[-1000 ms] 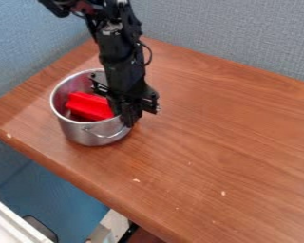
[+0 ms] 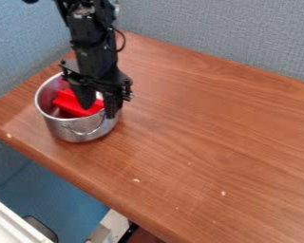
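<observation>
A steel pot (image 2: 68, 129) stands near the left edge of the wooden table, holding a red object (image 2: 75, 104). My black gripper (image 2: 98, 104) reaches down over the right part of the pot, partly in front of the red object. Its fingers are dark and small in the view, so whether anything is between them cannot be told.
The wooden table (image 2: 218, 133) is clear to the right of the pot and toward the front. Grey-blue padded walls border the back and left. A white object (image 2: 9, 226) lies below the table at the lower left.
My arm has moved left and up from the pot's right rim to over the pot. The pot sits slightly further left than before.
</observation>
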